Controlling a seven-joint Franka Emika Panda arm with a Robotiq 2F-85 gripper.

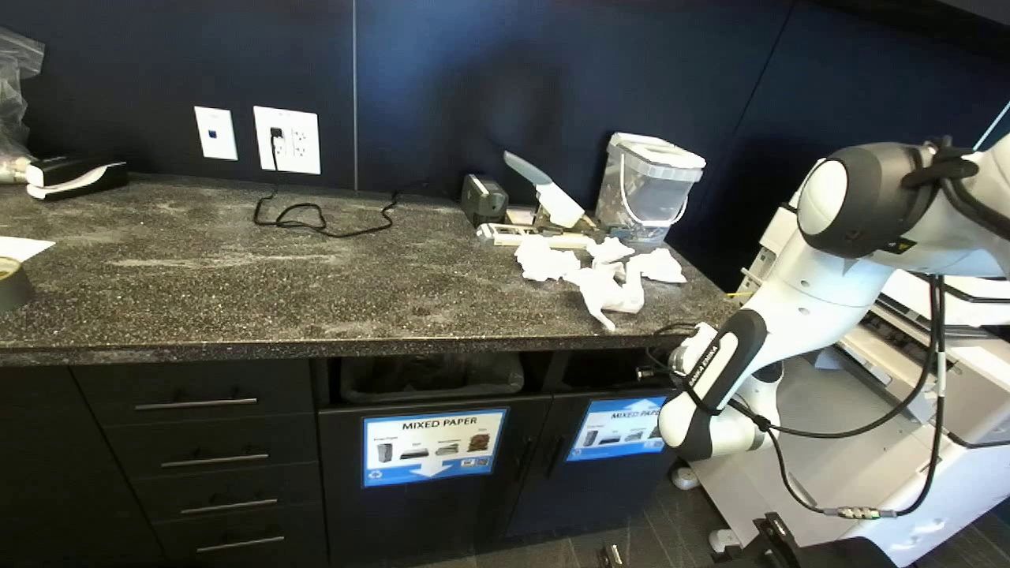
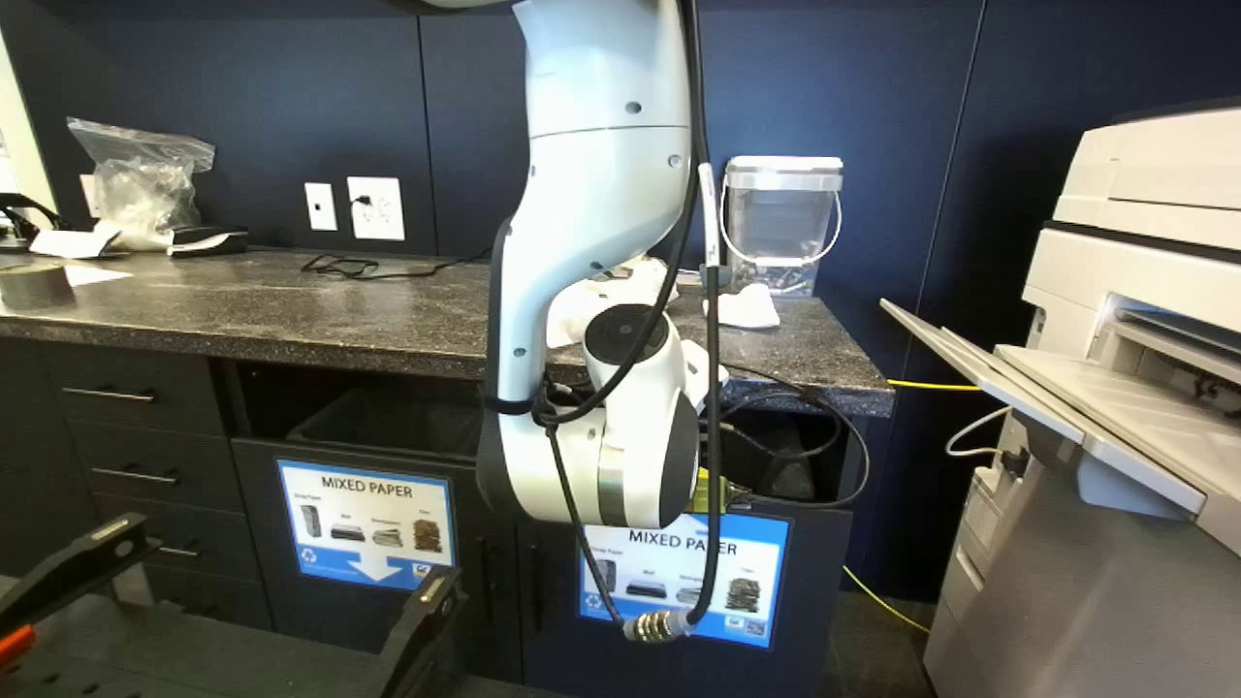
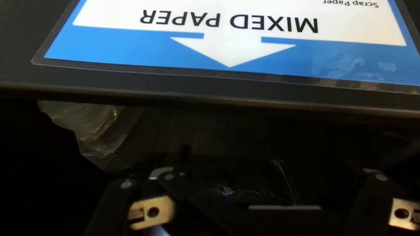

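In the wrist view my gripper is open, its two fingers spread wide and nothing visible between them. It reaches into the dark opening above the right cabinet door, where a clear bin liner (image 3: 94,122) shows dimly. The MIXED PAPER sign (image 3: 232,23) on that door appears upside down at the top of this view. In both exterior views the arm's wrist hides the gripper. Crumpled white paper (image 1: 611,289) lies in several pieces on the right end of the counter.
A clear lidded bucket (image 1: 645,189) and a paper cutter (image 1: 549,194) stand behind the paper. The left bin opening (image 1: 431,374) is unobstructed. A printer (image 2: 1152,291) stands to the right. Loose cables (image 2: 843,465) loop beside the wrist. The counter's middle is mostly clear.
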